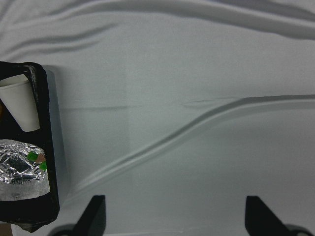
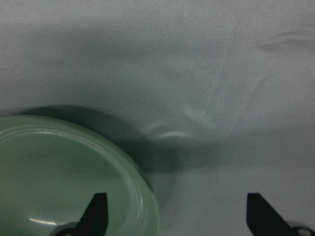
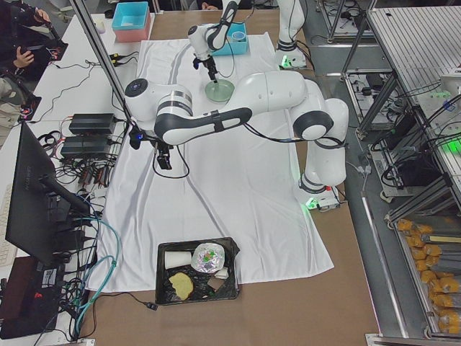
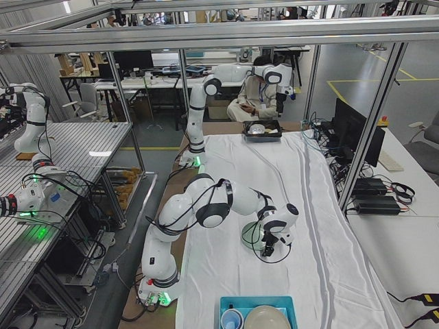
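A green plate (image 2: 59, 182) lies on the white cloth, with my right gripper open just over its rim, nothing between the fingers; the camera right view shows this gripper (image 4: 269, 243) low by the plate (image 4: 248, 235). My left gripper hangs open and empty above the cloth. A black tray (image 3: 197, 295) at the cloth's end holds a white cup (image 3: 178, 259), a foil-covered item (image 3: 209, 257), a yellow piece (image 3: 181, 286) and small pieces.
A blue bin (image 4: 288, 308) with a cup (image 4: 232, 321) and a beige dish (image 4: 262, 322) sits at the opposite end. The middle of the cloth is clear. A monitor and cables line one long side.
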